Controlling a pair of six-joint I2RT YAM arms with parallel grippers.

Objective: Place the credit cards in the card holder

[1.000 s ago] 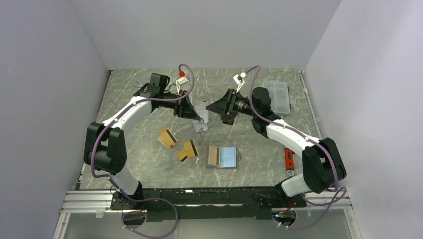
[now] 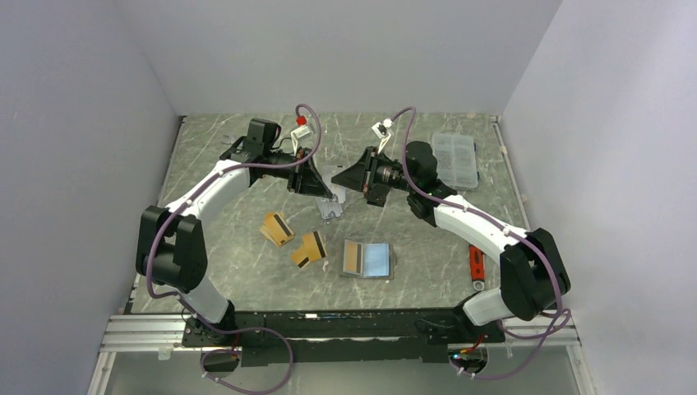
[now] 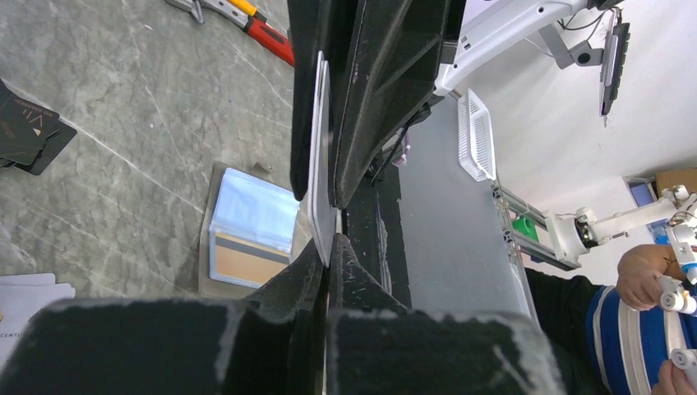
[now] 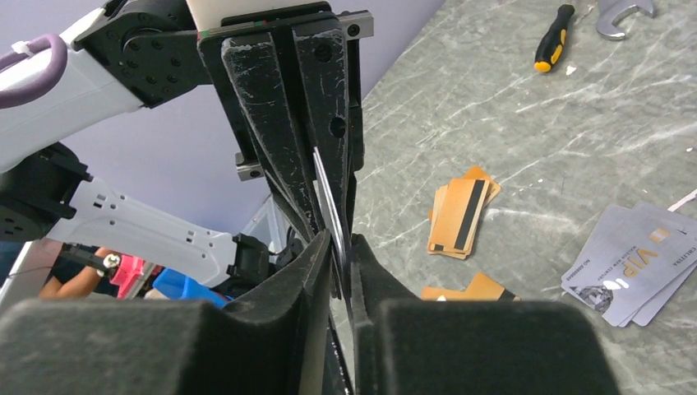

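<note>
A pale card (image 3: pixel 321 164), seen edge-on, stands between the two grippers above the table. My left gripper is shut on its lower end in the left wrist view. The right gripper comes from the opposite side, its fingers part open around the same card. The open card holder (image 2: pixel 367 278) lies at the front of the table, a gold card in its left half and a clear, bluish pocket on the right. Gold cards (image 4: pixel 457 216) lie in two loose piles, silver cards (image 4: pixel 633 262) in one, black cards (image 3: pixel 33 136) in another.
A clear plastic box (image 2: pixel 454 160) stands at the back right. The red tool (image 2: pixel 477 265) lies by the right arm, and a screwdriver (image 4: pixel 555 38) and wrench (image 4: pixel 622 18) lie at the back left. Bare table surrounds the holder.
The left arm has barely moved.
</note>
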